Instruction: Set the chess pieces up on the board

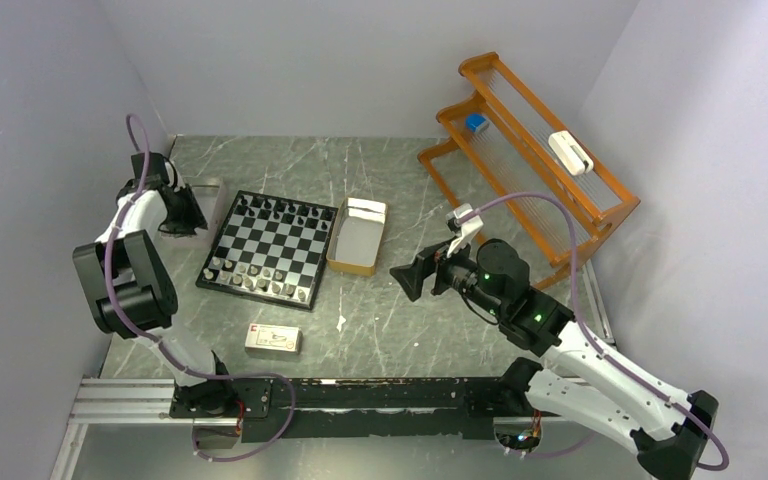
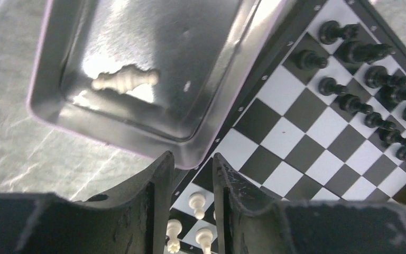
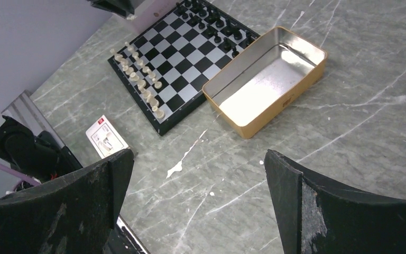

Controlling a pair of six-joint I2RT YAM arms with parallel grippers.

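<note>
The chessboard (image 1: 272, 243) has dark pieces (image 2: 370, 79) along its far edge and white pieces (image 2: 196, 203) along its near edge. Left of it is a metal tray (image 2: 201, 42) with one white piece (image 2: 124, 80) lying on its side. My left gripper is over the tray's corner beside the board, open, its fingertips a little apart with nothing between them. My right gripper stands open and empty over the table, right of the board.
A gold tray (image 1: 355, 262) sits right of the board. A printed box (image 1: 273, 340) lies near the front. A wooden rack (image 1: 535, 140) stands at the back right. The middle table is clear.
</note>
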